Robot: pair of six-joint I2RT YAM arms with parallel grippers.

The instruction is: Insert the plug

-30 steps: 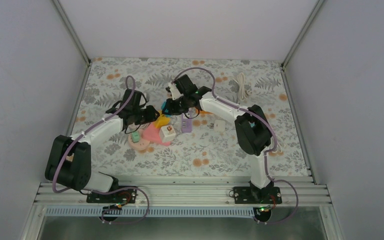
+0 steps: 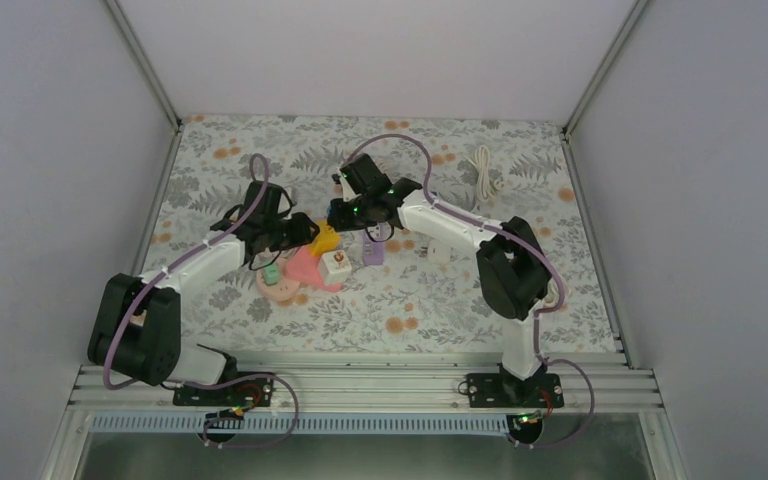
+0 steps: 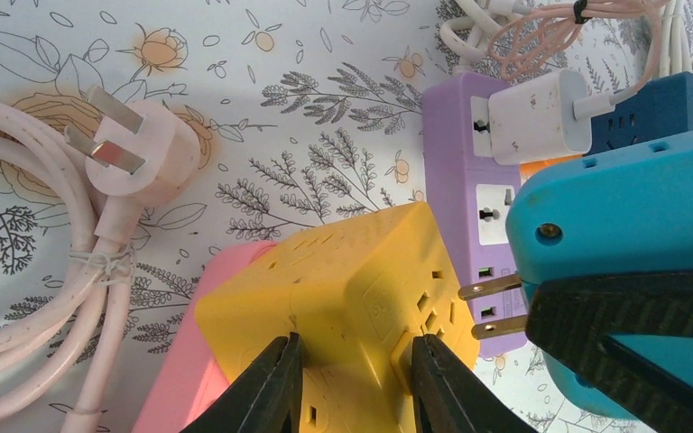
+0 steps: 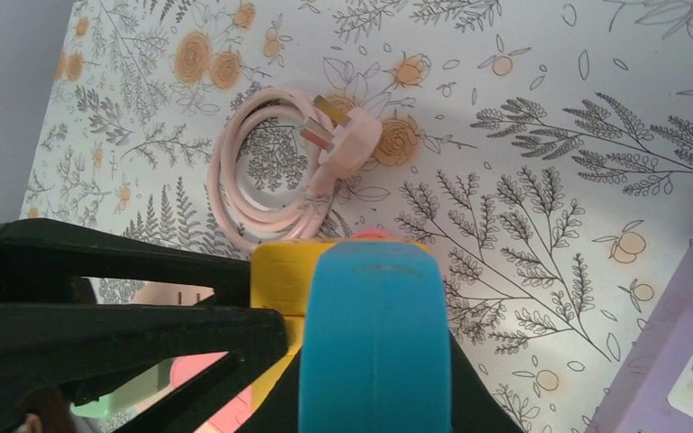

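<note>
In the left wrist view a yellow socket block (image 3: 352, 289) is held in my left gripper, shut on it, with its socket face toward the right. My right gripper (image 2: 338, 216) is shut on a blue plug (image 3: 627, 216), whose two metal pins point at the yellow block's holes; in the left wrist view a small gap shows between pin tips and face. In the right wrist view the blue plug (image 4: 374, 334) covers much of the yellow block (image 4: 280, 275) behind it, so their spacing is hidden there.
A purple power strip (image 3: 451, 135) with a white charger (image 3: 537, 117) lies behind. A coiled pink cable with plug (image 3: 149, 149) lies left. A white block (image 2: 336, 266) and pink pieces (image 2: 302, 268) sit below my grippers. The right of the table is mostly open.
My right gripper with the blue plug has shifted slightly right and down in the top view over the last second. The left arm is nearly still.
</note>
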